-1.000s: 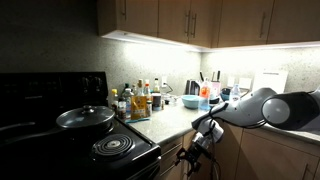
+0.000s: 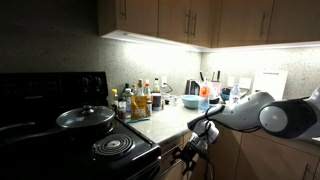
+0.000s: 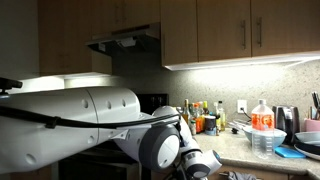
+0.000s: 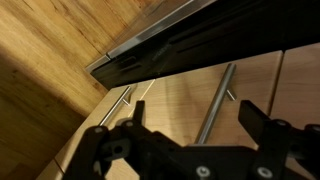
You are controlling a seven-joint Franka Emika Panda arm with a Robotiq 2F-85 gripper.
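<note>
In the wrist view my gripper is open, its two dark fingers spread apart with nothing clasped. A metal bar handle (image 4: 217, 104) runs along a light wooden cabinet front (image 4: 180, 98) and appears between the fingers; contact cannot be made out. Another bar handle (image 4: 119, 104) shows farther left. From exterior view 1, the gripper (image 2: 184, 157) is low at the cabinet fronts, below the counter edge and to the right of the stove. In exterior view 2 the arm (image 3: 160, 143) hides much of the cabinets, and the fingertips are hard to make out.
A black stove (image 2: 113, 145) with a lidded pan (image 2: 85, 117) stands at left. Bottles (image 2: 139, 103) crowd the counter (image 2: 170, 122) beside it. A large clear bottle (image 3: 262, 130) and a teal bowl (image 2: 190, 101) stand farther right. Wooden floor (image 4: 45, 60) shows below.
The arm has shifted slightly left in exterior view 1, carrying the gripper a little toward the stove along the cabinet fronts. Objects on the counter and stove have stayed put.
</note>
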